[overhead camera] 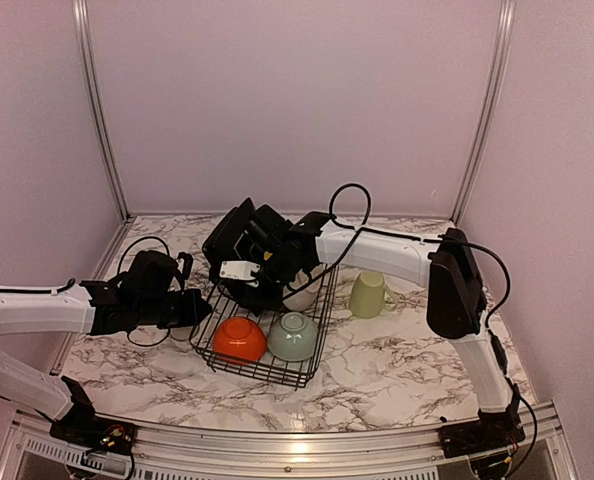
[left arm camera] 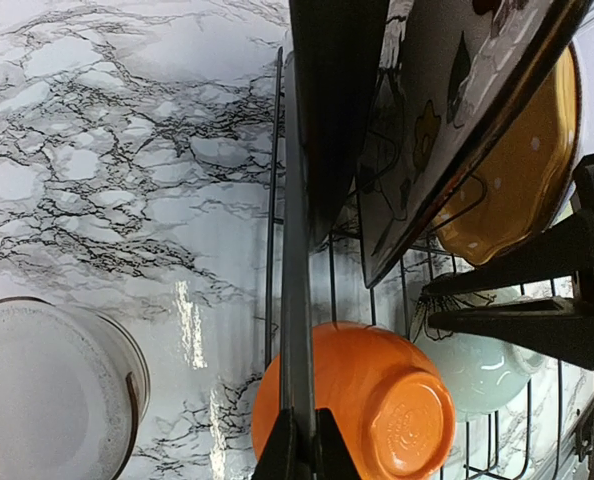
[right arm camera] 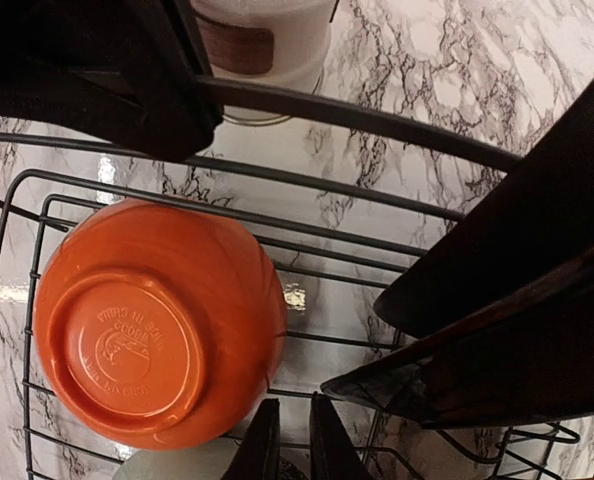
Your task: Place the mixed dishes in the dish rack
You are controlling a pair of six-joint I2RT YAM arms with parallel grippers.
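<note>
At the left of the wire rack point(overhead camera: 262, 377), my left gripper is shut on the edge of a thin dark plate point(left arm camera: 296, 270), seen edge-on. Beside it, a dark patterned plate point(left arm camera: 417, 140) and a yellow plate point(left arm camera: 537, 165) stand tilted. An orange bowl point(right arm camera: 147, 320) and a pale green bowl point(overhead camera: 293, 338) lie upside down at the rack's front. My right gripper hovers over the rack behind them. In the left wrist view its fingers point(left arm camera: 537, 330) look apart and no dish shows between them, so its grip is unclear.
A green mug point(overhead camera: 367, 294) stands right of the rack on the marble table. Left of the rack is a clear cup point(left arm camera: 52, 390), partly hidden under my left gripper in the top view. Open table lies at the front right.
</note>
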